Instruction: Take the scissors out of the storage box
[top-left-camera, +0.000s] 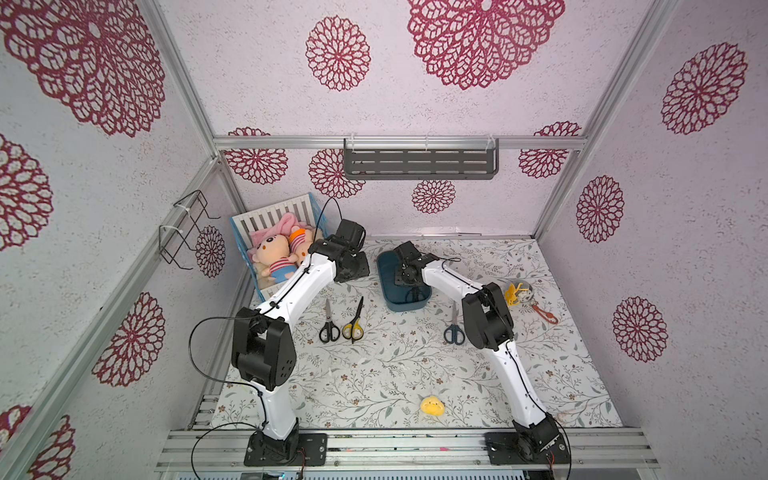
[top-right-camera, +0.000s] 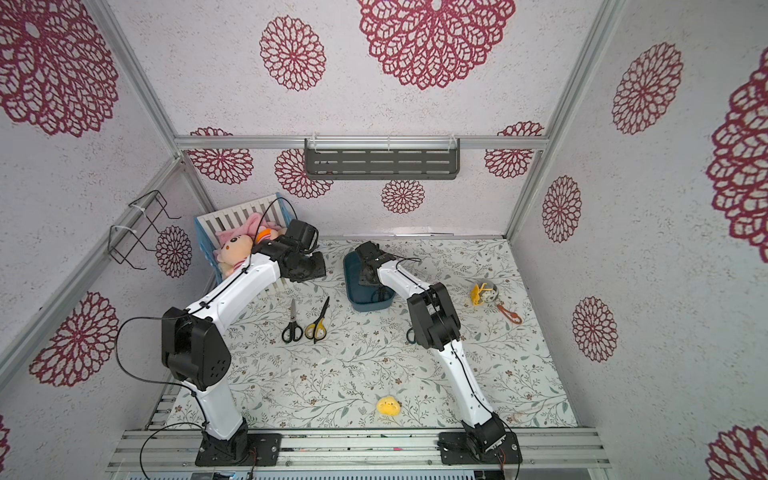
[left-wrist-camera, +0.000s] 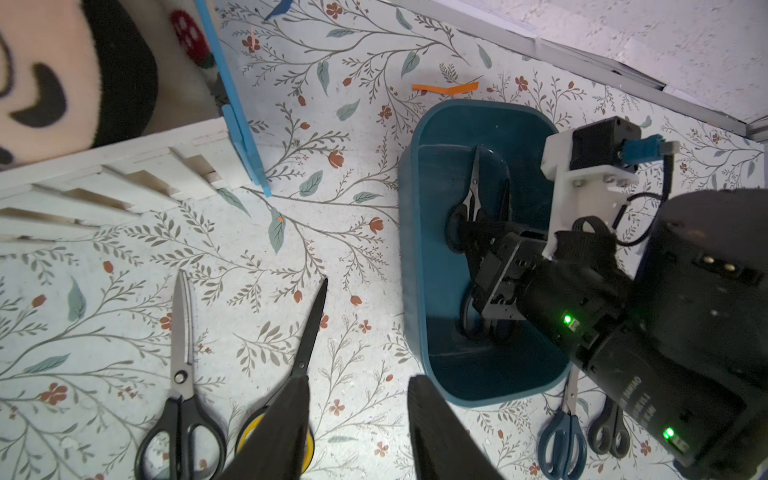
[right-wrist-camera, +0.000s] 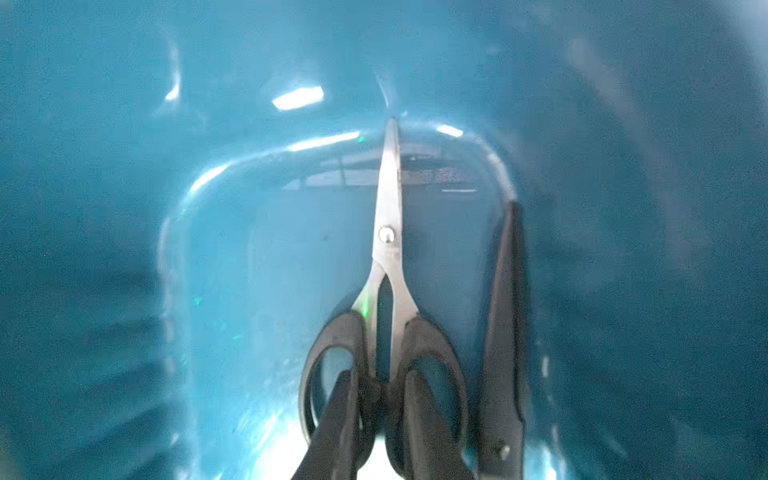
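The blue storage box holds several pairs of scissors: silver-bladed scissors with black handles and dark-bladed scissors beside them. My right gripper is down inside the box at the silver scissors' handles, its fingers part open; whether it grips them is unclear. My left gripper is open above the table left of the box. Outside the box lie black scissors, yellow-handled scissors and blue-handled scissors.
A crib with plush toys stands back left, a grey shelf hangs on the back wall. A cup and orange tool lie right; a yellow toy sits in the clear front area.
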